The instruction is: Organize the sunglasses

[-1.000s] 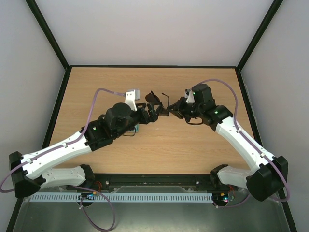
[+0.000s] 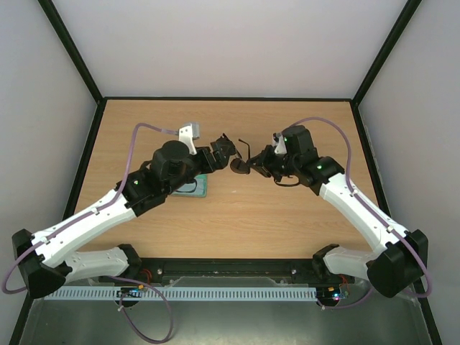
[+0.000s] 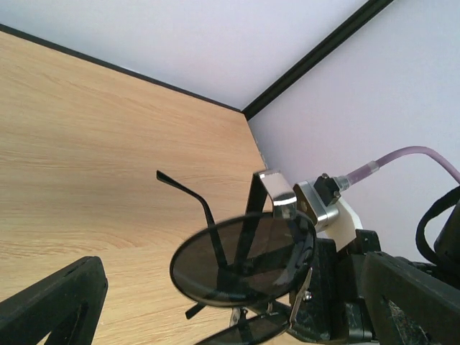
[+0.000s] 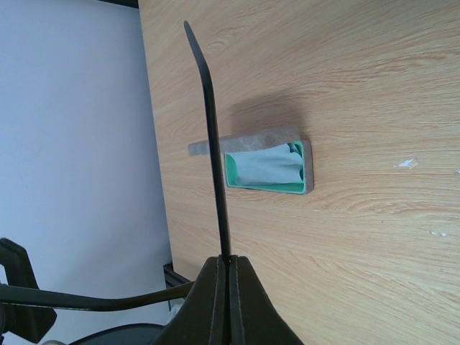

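Note:
The dark sunglasses (image 2: 240, 166) hang in mid-air between the two arms, temples unfolded. My right gripper is shut on one thin temple (image 4: 213, 147), which sticks up from its fingertips. In the left wrist view the dark lenses (image 3: 241, 259) stand ahead, in the gap between the wide-spread fingers. My left gripper (image 2: 219, 154) is open and holds nothing. Below it lies the teal-lined case (image 2: 199, 187), partly covered by the left arm. The right wrist view shows this case (image 4: 309, 165) open, a pale blue cloth (image 4: 269, 165) inside.
Bare wooden tabletop (image 2: 287, 223) surrounds the case, with free room at the front and right. Small whitish marks (image 4: 408, 163) dot the wood. Both arms reach in close to each other over the middle.
My left gripper has moved toward the back and a little left, uncovering more of the case. The right arm has barely moved, still on the temple.

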